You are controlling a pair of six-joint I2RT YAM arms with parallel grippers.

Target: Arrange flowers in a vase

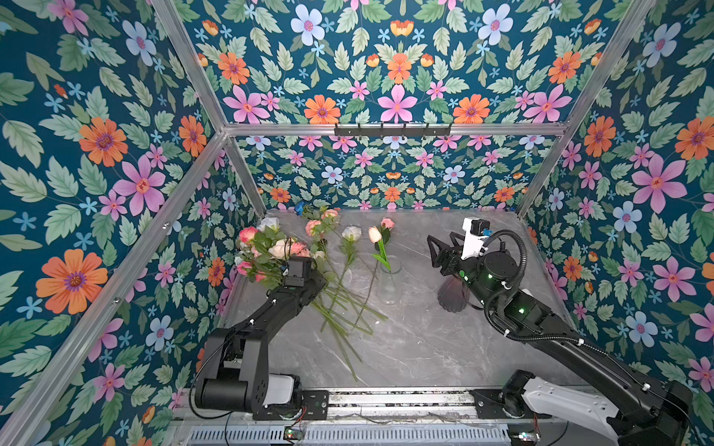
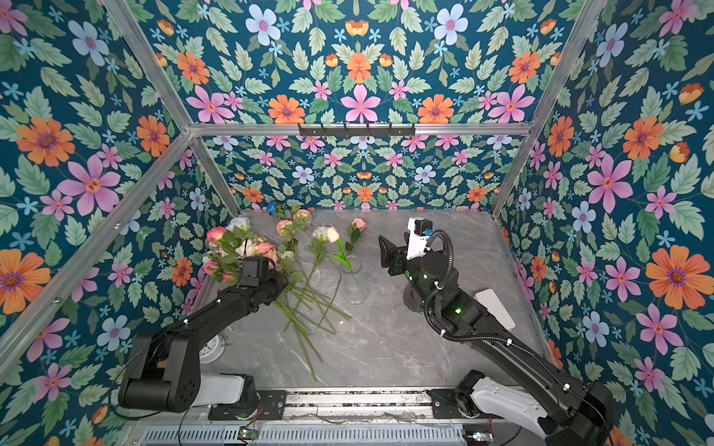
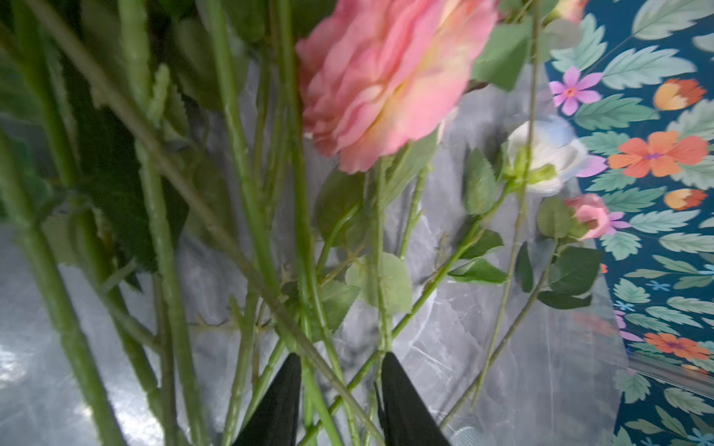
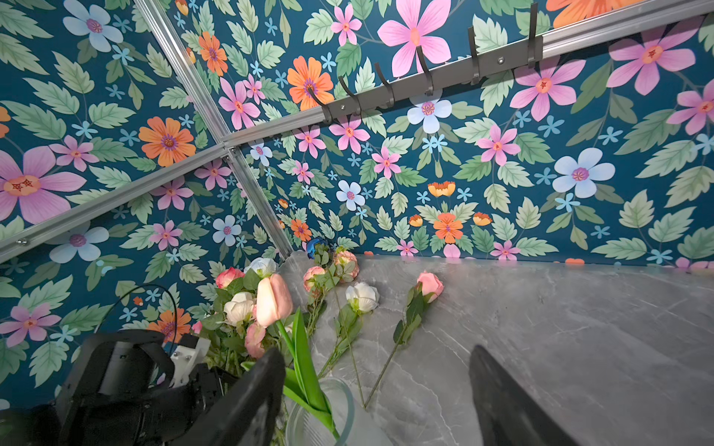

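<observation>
A clear glass vase [image 1: 390,286] holds one pale tulip [image 1: 375,235] mid-table. Pink and white flowers [image 1: 253,249] lie heaped at the left, long stems toward the front. My left gripper is low among these stems, fingers apart, with stems crossing between and behind them; none clearly gripped. My right gripper stands open to the right of the glass vase, nothing visibly between its fingers. A dark ribbed vase [image 1: 452,296] stands beneath the right arm.
A white flat object [image 2: 494,307] lies at the right edge, and a white round object [image 2: 210,351] at the left front. The front middle is fairly clear. Patterned walls and metal rails surround the table.
</observation>
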